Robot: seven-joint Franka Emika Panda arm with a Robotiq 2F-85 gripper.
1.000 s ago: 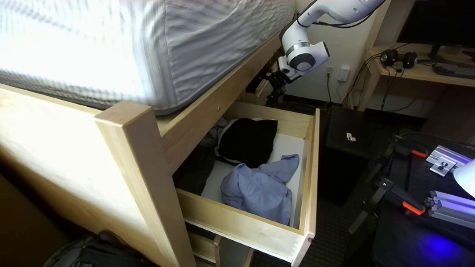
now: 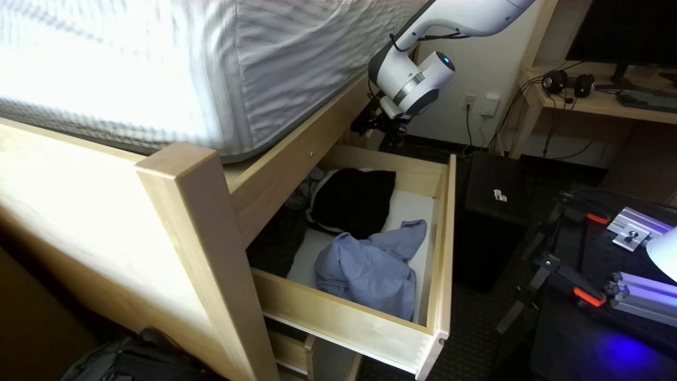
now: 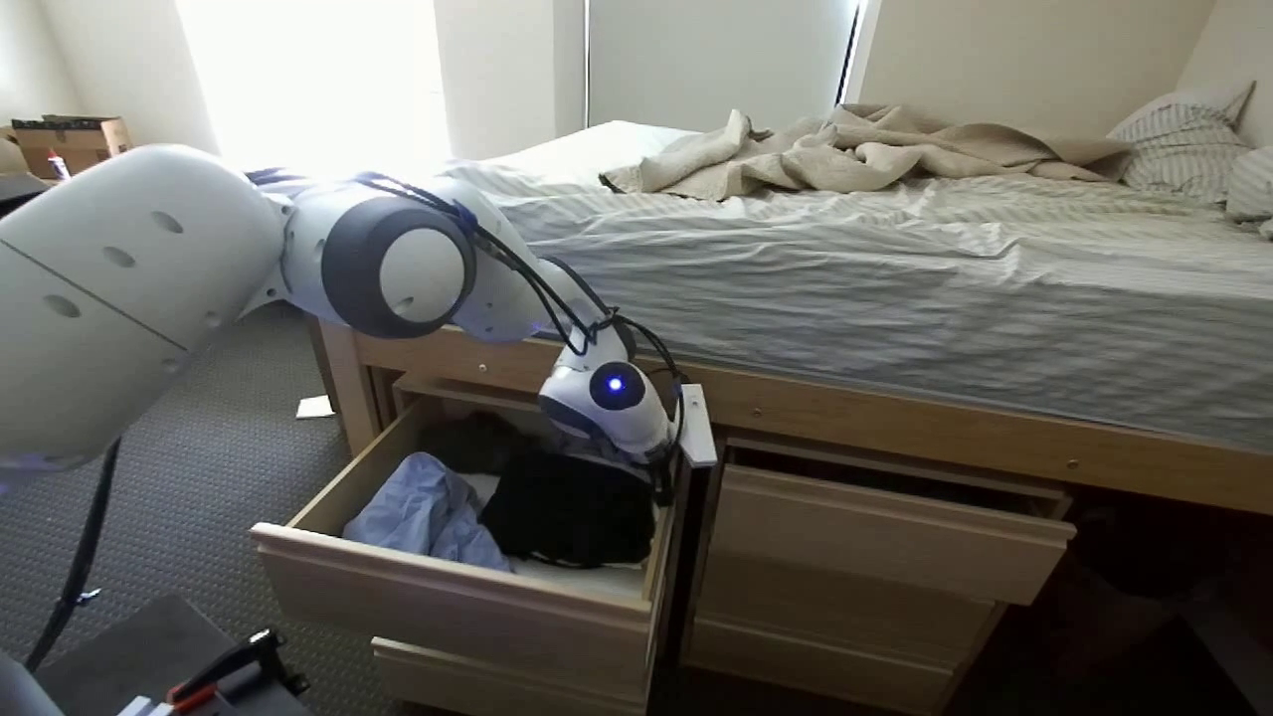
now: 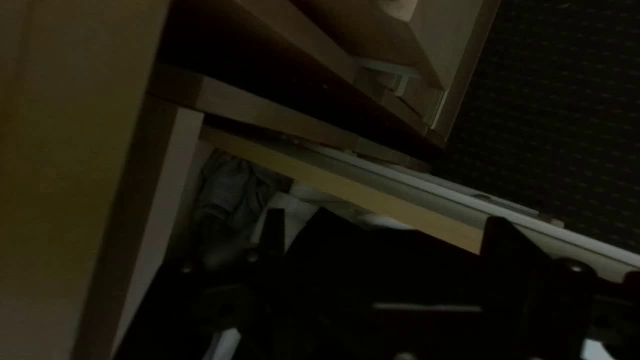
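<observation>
A pulled-out wooden drawer [image 2: 447,247] holds a crumpled blue cloth [image 2: 371,270], a folded black cloth [image 2: 352,202] and darker garments toward the bed. My gripper [image 2: 385,132] is over the drawer's far side wall in exterior view 1, close to the bed frame. In the dim wrist view its dark fingers [image 4: 273,233] stand wide apart, so my gripper is open. Between and beyond them show the black cloth, a grey garment [image 4: 223,186] and the drawer's side wall [image 4: 360,192]. Nothing is visibly held.
The bed frame [image 3: 895,420] overhangs the drawers. A second drawer [image 3: 883,525] to the right is slightly pulled out. A lower drawer [image 3: 477,674] sticks out beneath the upper one. A black box [image 2: 495,222] stands on the floor near the drawer front.
In exterior view 1 my arm has shifted left toward the bed frame, and the wrist has turned. The drawer and the cloths in it look unchanged.
</observation>
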